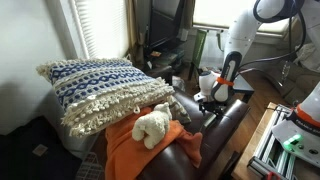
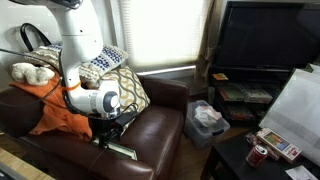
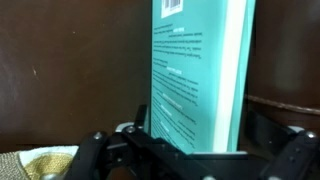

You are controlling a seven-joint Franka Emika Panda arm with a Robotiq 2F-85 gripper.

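Observation:
A teal book (image 3: 185, 80) with printed text and a barcode lies on the dark brown leather couch (image 2: 165, 105). My gripper stands open, with one finger on either side of the book's near end in the wrist view. Its pale page edge faces the right finger. In exterior view 2 the book (image 2: 122, 150) shows as a light strip on the seat, just below the arm. Whether the fingers touch it cannot be made out.
A woven cushion (image 1: 100, 85), an orange blanket (image 1: 130, 155) and a white plush toy (image 1: 153, 125) rest on the couch. Beyond it stand a plastic bin (image 2: 205, 122) and a black table (image 2: 255, 165) with a red can (image 2: 257, 155). Bare leather surrounds the book.

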